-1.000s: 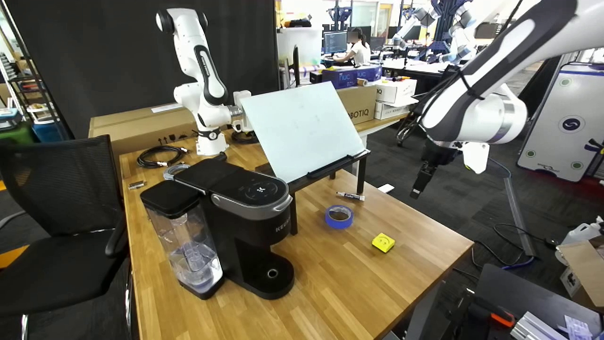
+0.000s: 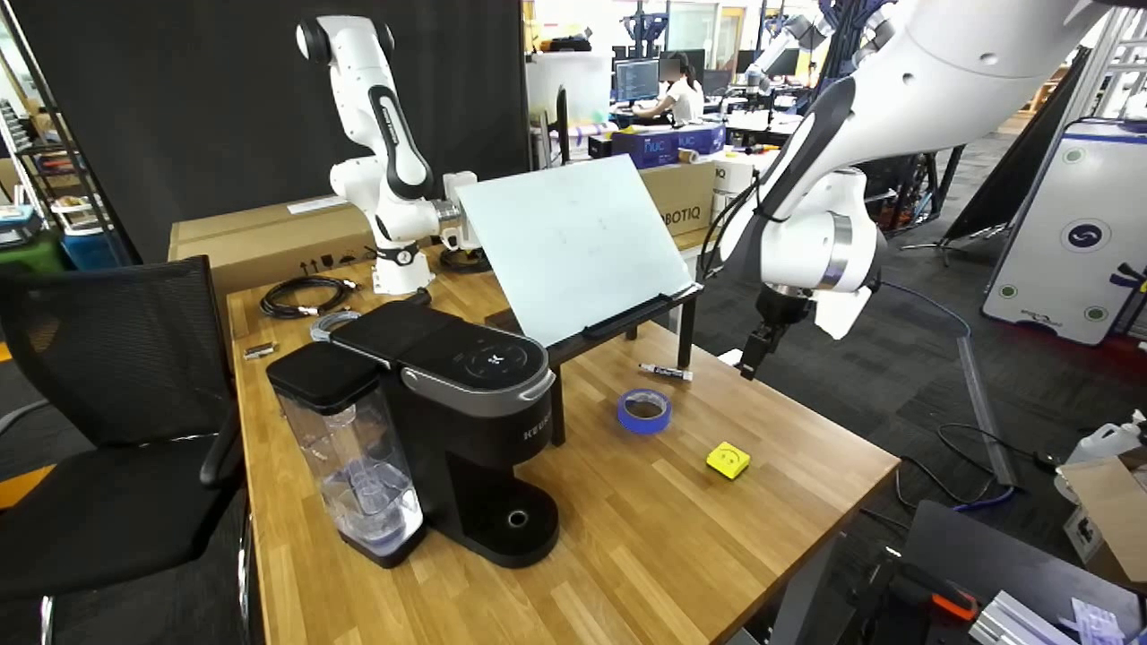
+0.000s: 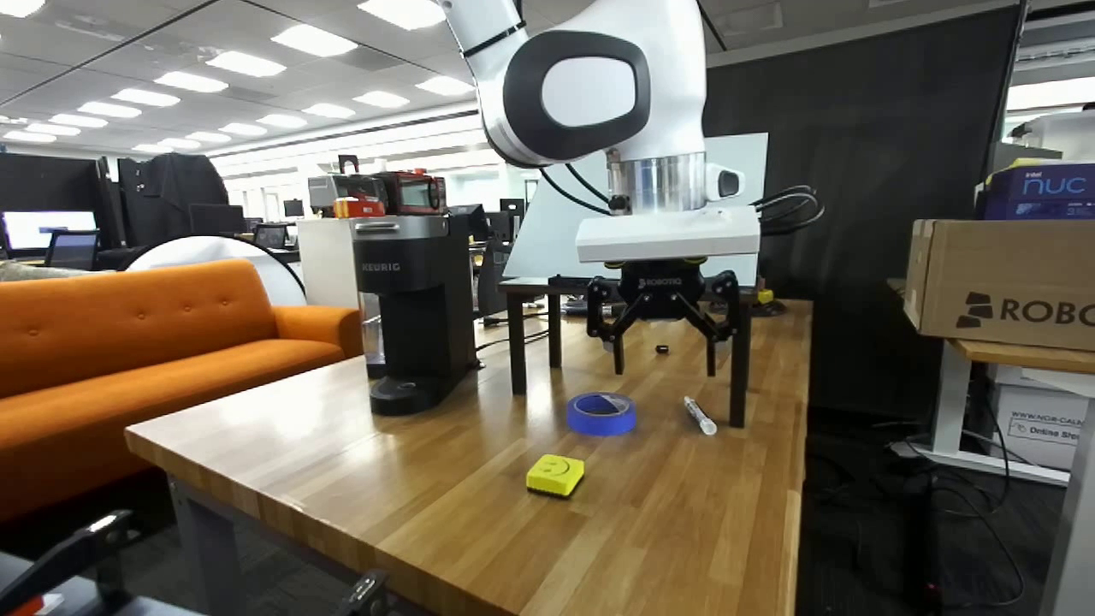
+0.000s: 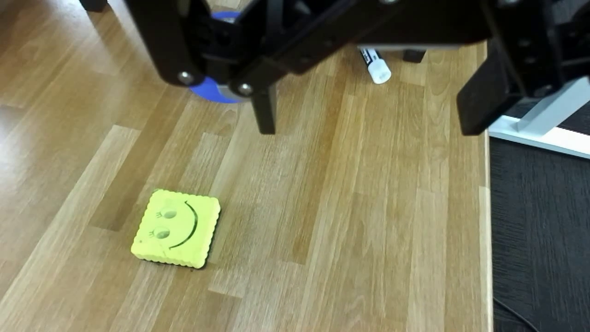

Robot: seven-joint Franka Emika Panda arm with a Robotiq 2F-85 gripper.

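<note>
My gripper [image 3: 665,371] hangs above the table, open, with nothing between its fingers. Below it lies a black-and-white marker [image 3: 700,416], close to a leg of the whiteboard stand. A roll of blue tape [image 2: 644,412] rests flat on the wood; in the wrist view the gripper's linkage partly covers the tape roll [image 4: 213,91]. The yellow square sponge [image 4: 177,228] with a smiley face lies on the table, apart from the fingers, at lower left in the wrist view. Only the white-capped end of the marker [image 4: 378,69] shows there.
A tilted whiteboard [image 2: 586,247] on a black-legged stand rises behind the marker and tape. The black coffee maker [image 2: 462,430] with its clear water tank stands beside it. Bare wood surrounds the sponge, and the table's edge [image 4: 488,232] runs along the right in the wrist view.
In exterior view 1, my arm and gripper have moved left, toward the whiteboard stand and marker. The marker, tape and sponge have stayed in place.
</note>
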